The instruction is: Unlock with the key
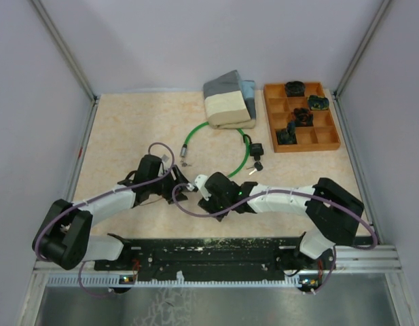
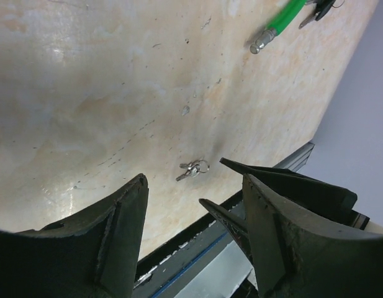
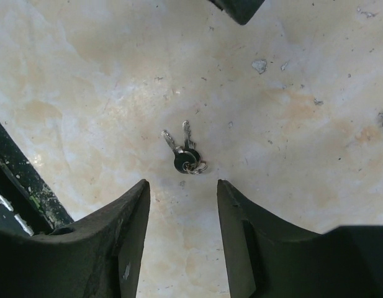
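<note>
A small bunch of keys with a black head (image 3: 185,159) lies flat on the table between and beyond the fingertips of my open right gripper. The same keys (image 2: 191,169) show in the left wrist view, past the fingertips of my left gripper, which also stands open and empty. In the top view both grippers are close together at the table's front middle. A green cable lock (image 1: 242,161) curves behind them, its metal end (image 2: 262,41) bare. Other keys (image 1: 257,165) with a black fob lie right of the lock.
A folded grey and cream cloth (image 1: 226,109) sits at the back centre. A wooden compartment tray (image 1: 315,141) with dark items is at the back right. The table's dark front edge (image 1: 195,251) lies just below the grippers. The left rear of the table is clear.
</note>
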